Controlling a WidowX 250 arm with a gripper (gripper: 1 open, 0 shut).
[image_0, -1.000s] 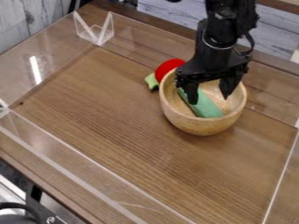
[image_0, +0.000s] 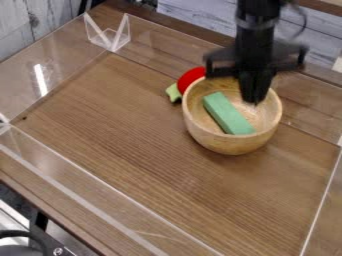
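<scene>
A wooden bowl (image_0: 243, 141) sits right of centre on the table. A green block (image_0: 226, 113) lies inside it, toward the left. My dark gripper (image_0: 230, 67) is blurred above the back of the bowl, looking shut, with nothing visible held. A red object (image_0: 190, 77) and a small green piece (image_0: 174, 92) lie just left of the bowl, at the back.
A clear wire or plastic holder (image_0: 107, 32) stands at the back left. The left and front of the wooden table (image_0: 120, 160) are clear.
My gripper has risen out of the bowl. The green block, partly covered by it earlier, now shows in the bowl's left part.
</scene>
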